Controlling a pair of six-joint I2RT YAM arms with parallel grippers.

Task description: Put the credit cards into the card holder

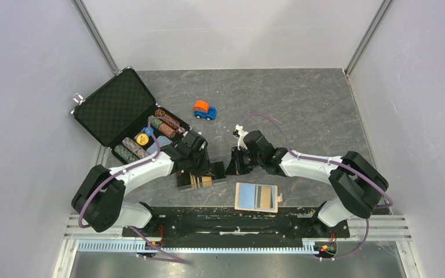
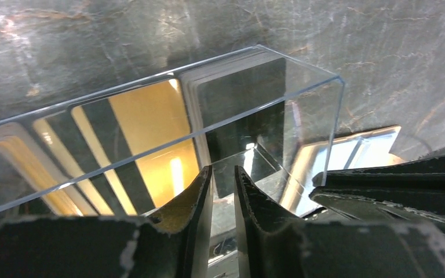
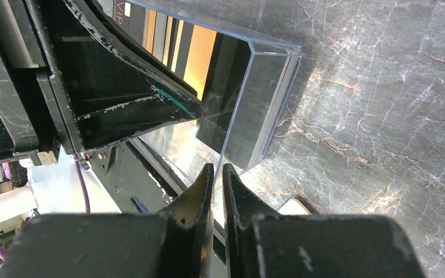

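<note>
The clear card holder lies on the grey table, holding black and gold cards flat in stacks. My left gripper is over the holder's near side, its fingertips slightly apart, with nothing clearly between them. My right gripper is shut at the holder's right end, its fingertips on the clear wall. In the top view both grippers meet around the holder, partly hiding it.
A wooden tray with a blue and tan inside lies below right. An open case of chips is at the left, a blue-orange toy truck behind. The back right table is clear.
</note>
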